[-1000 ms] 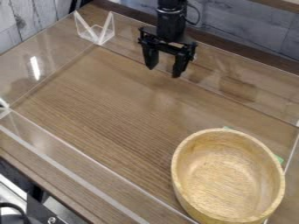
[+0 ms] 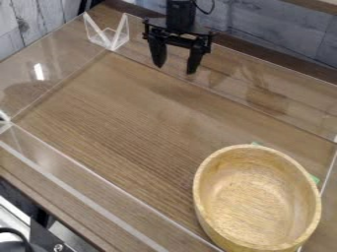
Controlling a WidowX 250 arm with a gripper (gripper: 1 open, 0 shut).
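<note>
My black gripper (image 2: 176, 51) is at the top centre of the camera view, low over the back of the wooden table (image 2: 125, 113), with its fingers spread open. Nothing shows between them. A large pale yellow bowl (image 2: 258, 167) sits at the near right, well apart from the gripper.
A small clear plastic V-shaped piece (image 2: 108, 27) stands at the back left, left of the gripper. A wall runs along the back edge. The middle and left of the table are otherwise clear. Dark items lie beyond the table's lower-left edge.
The gripper has shifted a little to the left and slightly back since about a second ago. The bowl has not moved.
</note>
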